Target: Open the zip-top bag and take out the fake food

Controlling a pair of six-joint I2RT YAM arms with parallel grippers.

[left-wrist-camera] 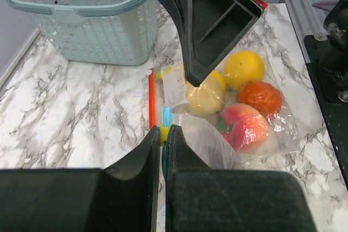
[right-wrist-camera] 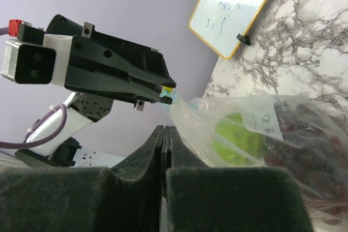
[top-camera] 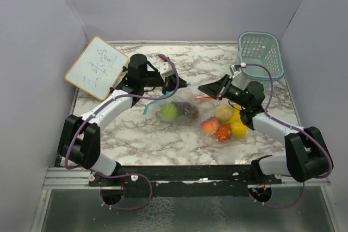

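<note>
My left gripper (top-camera: 185, 84) is shut on the zipper end (left-wrist-camera: 166, 118) of a clear bag (right-wrist-camera: 217, 118), lifting it above the table. Inside are a green round food (top-camera: 168, 111) and dark items (right-wrist-camera: 299, 156). My right gripper (top-camera: 202, 89) is shut, nothing seen between its fingers, just right of the left one. A second bag on the right holds a peach (left-wrist-camera: 244, 129), a red-orange food (left-wrist-camera: 260, 99), a lemon (left-wrist-camera: 243, 68) and a pale yellow food (left-wrist-camera: 205, 97).
A light blue basket (top-camera: 260, 42) stands at the back right. A whiteboard (top-camera: 95, 68) lies at the back left. The front middle of the table is clear.
</note>
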